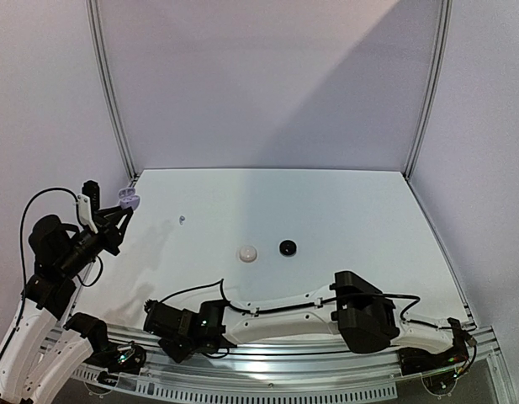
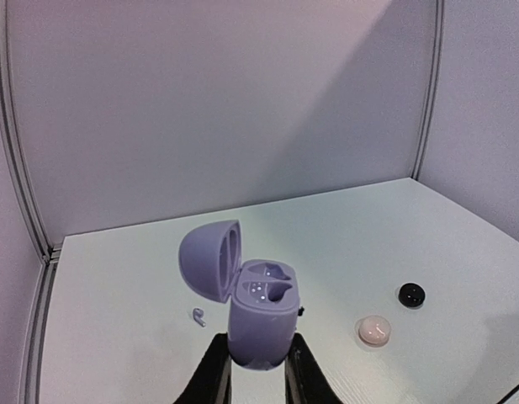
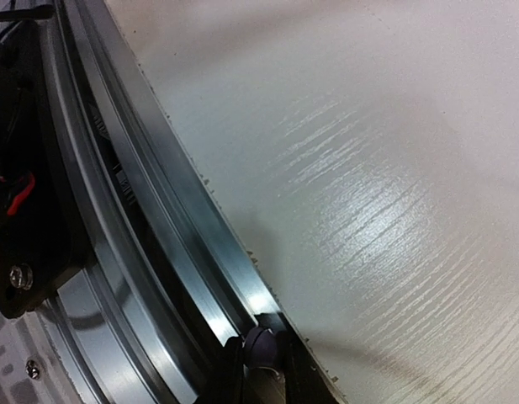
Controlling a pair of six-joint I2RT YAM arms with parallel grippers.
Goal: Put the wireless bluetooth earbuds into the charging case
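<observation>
The lavender charging case [image 2: 262, 324] is upright with its lid tipped back to the left, and my left gripper is shut on its lower body. In its top, at least one earbud socket shows empty. One small lavender earbud [image 2: 198, 316] lies on the table, left of the case in the left wrist view, also visible in the top view as an earbud [image 1: 182, 220] at the left. At the bottom of the right wrist view, a dark purple rounded piece [image 3: 261, 347], likely the other earbud, sits between the fingers of my right gripper, over the front rail. Whether they grip it is unclear.
A pale pink round object [image 1: 247, 253] and a black round object [image 1: 288, 247] stand mid-table. The metal rail [image 1: 276, 355] runs along the front edge. Most of the white table [image 1: 352, 210] is bare.
</observation>
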